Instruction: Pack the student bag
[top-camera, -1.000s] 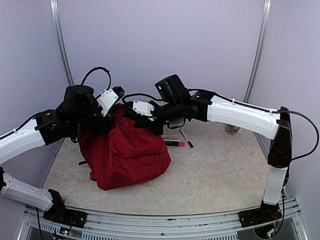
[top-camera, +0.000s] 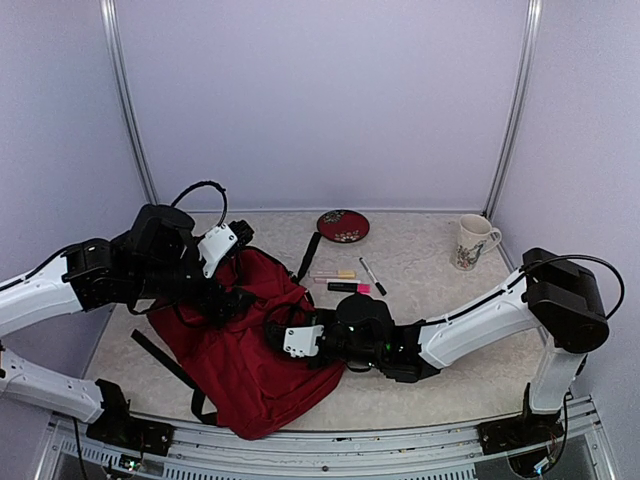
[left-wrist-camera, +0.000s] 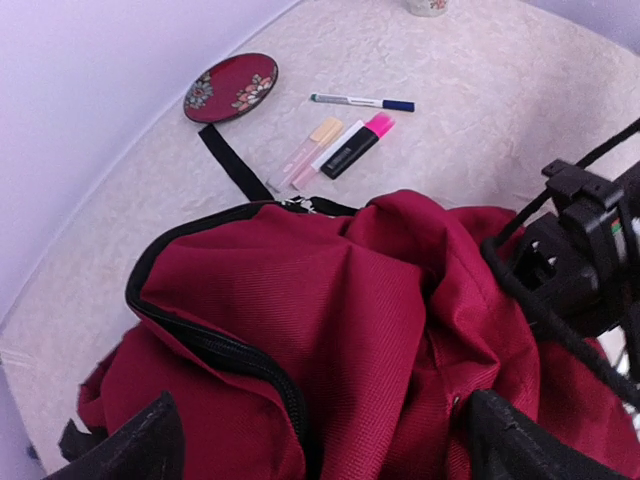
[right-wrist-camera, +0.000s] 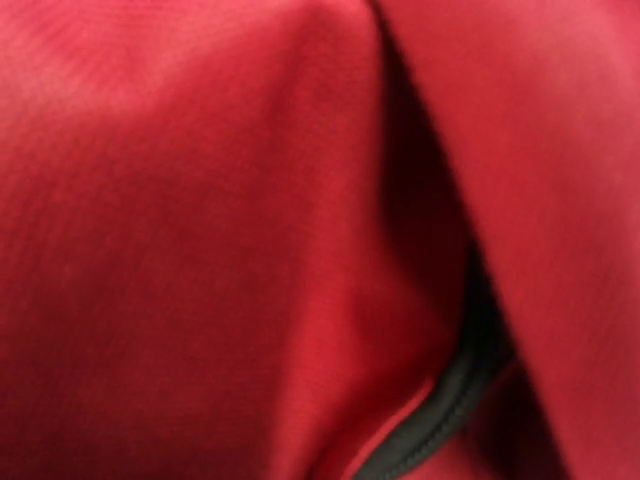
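Observation:
The red bag (top-camera: 270, 385) lies slumped on the table, its fabric folded and a black zip (left-wrist-camera: 225, 350) running along its opening edge. Above its upper left part, my left gripper (top-camera: 238, 300) stands open; its dark fingers (left-wrist-camera: 140, 450) straddle the cloth without closing on it. My right gripper (top-camera: 278, 328) is shut against the bag's right side, and whether cloth is pinched between its fingers is hidden. Red fabric fills the right wrist view. Behind the bag lie several markers, including a black and pink one (top-camera: 348, 287), and a pen (top-camera: 373, 277).
A round dark red flowered item (top-camera: 343, 225) rests at the back of the table. Near the right wall stands a patterned white mug (top-camera: 470, 243). A black strap (top-camera: 165, 355) trails off the bag's left side. Table space at the right front is clear.
Both arms have come down with the bag, which has sunk from raised to slumped and spread toward the front. The markers behind it are now fully uncovered. My left gripper has opened.

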